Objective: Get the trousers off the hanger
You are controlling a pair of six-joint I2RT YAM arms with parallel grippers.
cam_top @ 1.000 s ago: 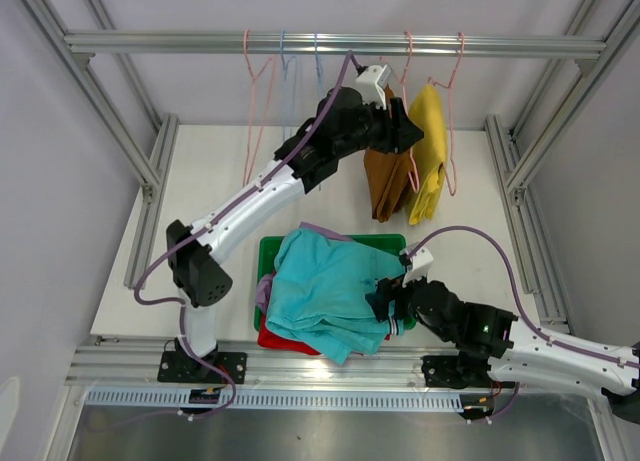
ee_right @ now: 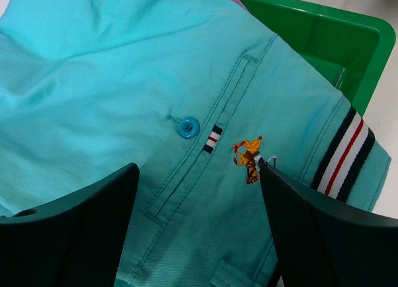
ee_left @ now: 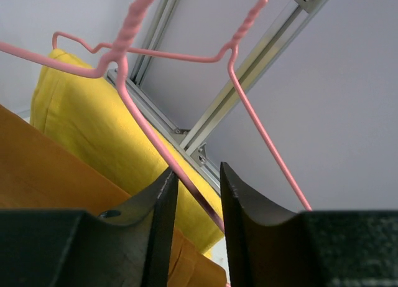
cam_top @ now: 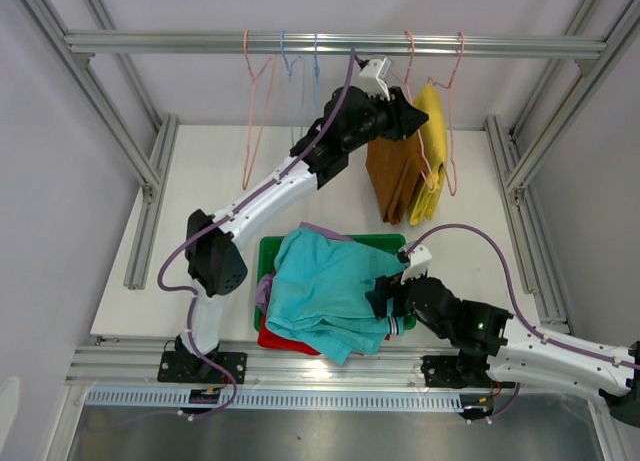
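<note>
My left gripper (cam_top: 400, 111) is raised at the rail, beside a pink hanger (ee_left: 155, 137) that carries brown trousers (cam_top: 390, 181). In the left wrist view the hanger's side wire runs down to between the part-open fingers, with brown cloth (ee_left: 56, 169) below and yellow trousers (ee_left: 99, 112) on another pink hanger (ee_left: 267, 137) behind. My right gripper (cam_top: 390, 291) is low over the green bin, open above turquoise clothing (ee_right: 106, 94) with a button and striped trim.
The rail (cam_top: 180, 43) spans the top with empty pink and blue hangers on its left. The green bin (ee_right: 367, 38) is full of loosely heaped clothes. The white board (cam_top: 180, 291) is bare on either side.
The right arm is unchanged.
</note>
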